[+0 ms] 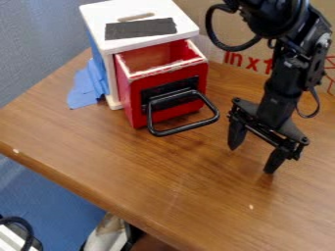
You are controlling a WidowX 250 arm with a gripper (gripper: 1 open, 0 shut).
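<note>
My black gripper (252,150) is low over the right part of the wooden table, its two fingers spread open with nothing between them. Left of it stands a red box (155,64) with a white rim and a red front carrying a black wire handle (197,125) on a black plate. The box sits inside or against a white stand with a dark grey pad (139,28) and a thin wooden stick on top.
A blue cloth (85,88) lies left of the white stand. A cardboard panel (236,54) with red lettering stands at the back. The front middle of the table is clear. Its left edge drops to a blue floor area.
</note>
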